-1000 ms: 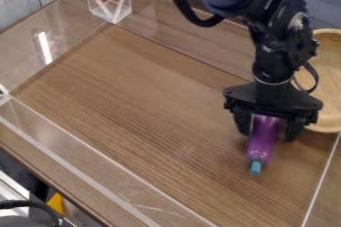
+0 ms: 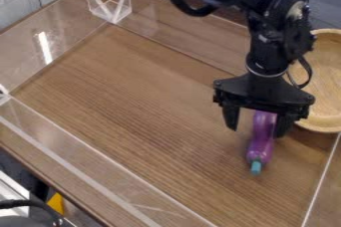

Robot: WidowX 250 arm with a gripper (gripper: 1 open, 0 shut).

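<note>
My black gripper hangs over the right part of the wooden table, open, with its two fingers spread either side of the upper end of a purple object with a teal tip. The object lies lengthwise on the wood, partly hidden under the gripper.
A pale wooden bowl sits at the right, behind the arm. A clear plastic piece stands at the back left. The left and middle of the table are bare, bordered by raised edges.
The gripper has shifted slightly left and up in the view, uncovering a little more of the purple object. The object looks unmoved.
</note>
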